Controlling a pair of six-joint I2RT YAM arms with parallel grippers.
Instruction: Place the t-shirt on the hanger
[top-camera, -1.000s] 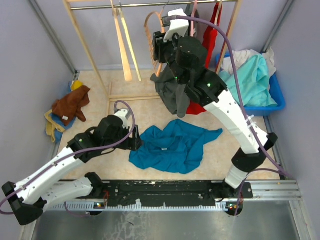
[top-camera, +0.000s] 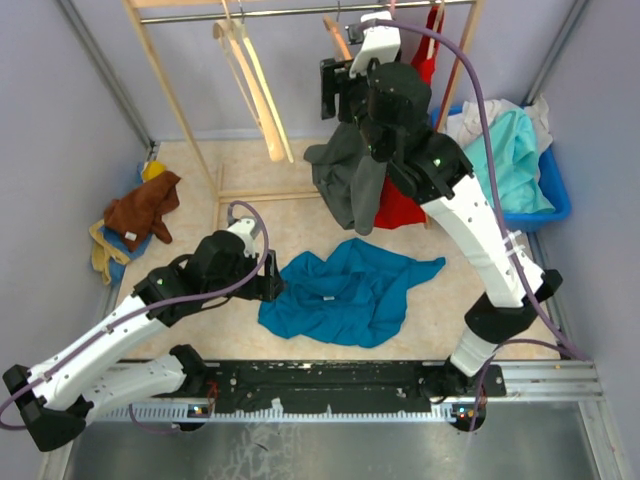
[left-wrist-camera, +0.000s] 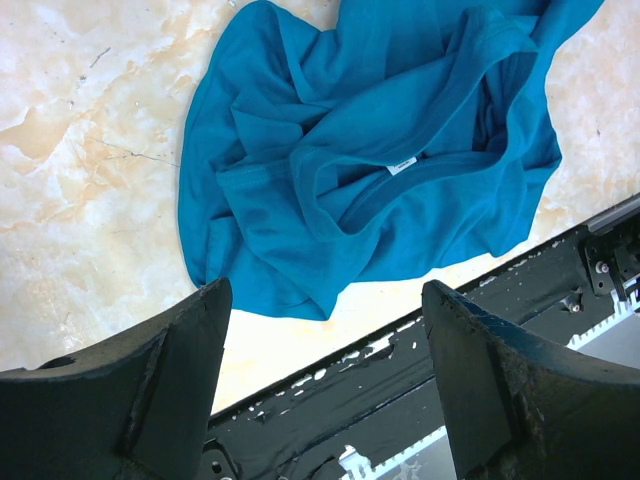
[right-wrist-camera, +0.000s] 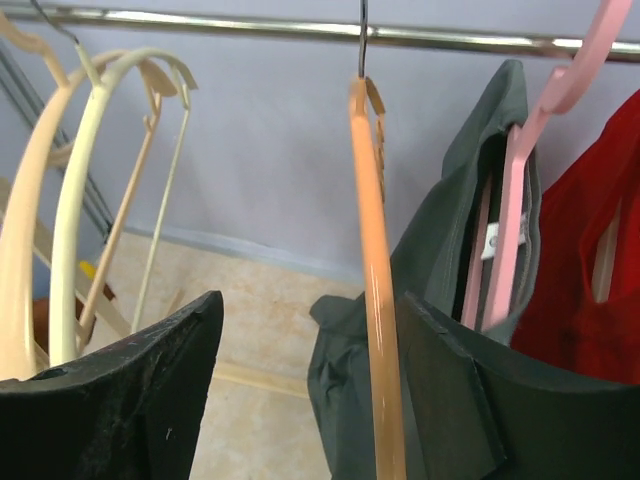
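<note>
The blue t-shirt (top-camera: 350, 290) lies crumpled on the floor, its neckline opening and small white label (left-wrist-camera: 402, 166) facing up in the left wrist view. Beside the shirt's left edge, my left gripper (top-camera: 272, 280) stands open above the floor, with no cloth held. My right gripper (top-camera: 335, 88) is up near the rail, also open. An orange hanger (right-wrist-camera: 374, 250) hangs edge-on in the right wrist view, within the gap and close to the right finger (right-wrist-camera: 440, 350). Most of that hanger is hidden behind the right gripper from the top.
Pale wooden hangers (right-wrist-camera: 70, 210) hang left on the metal rail (right-wrist-camera: 290, 30). A pink hanger (right-wrist-camera: 512, 200) carries a grey garment (right-wrist-camera: 345, 390), with a red garment (right-wrist-camera: 590, 290) farther right. A blue bin (top-camera: 540, 215) holds cloths; more cloths (top-camera: 140, 215) lie at left.
The right gripper moved slightly right. The orange hanger shifted right and turned, showing less of itself from above. Left arm and shirt stayed still.
</note>
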